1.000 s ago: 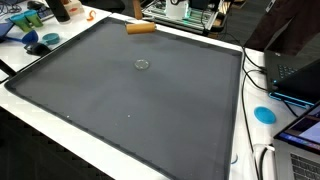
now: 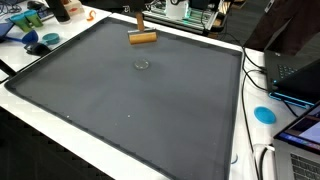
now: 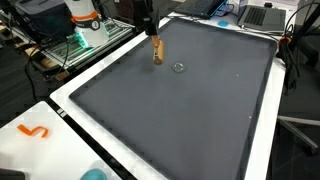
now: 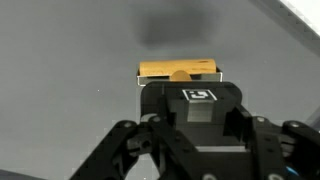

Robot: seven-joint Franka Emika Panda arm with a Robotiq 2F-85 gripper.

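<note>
A wooden bar [image 2: 143, 37] with a short upright stem hangs or stands near the far edge of the dark grey board in exterior view 1; whether it touches the board I cannot tell. In exterior view 2 the same wooden bar [image 3: 158, 52] appears end-on below my dark gripper [image 3: 154, 31]. The wrist view has the wooden bar [image 4: 178, 68] lying across, just beyond the fingertips, with a rounded wooden end and thin pale metal edging beside it. My gripper is shut on its stem; the black finger bodies hide the grasp itself.
A small clear or silver disc [image 2: 142, 64] rests on the board [image 2: 140, 105] nearby. Most of the board is bare. Laptops and a blue disc [image 2: 265, 115] lie to the right, beyond the board's edge; cups and tools crowd the far left.
In exterior view 1 the wooden bar has shifted down the image, from the board's far edge towards the small disc, which has stayed in place.
</note>
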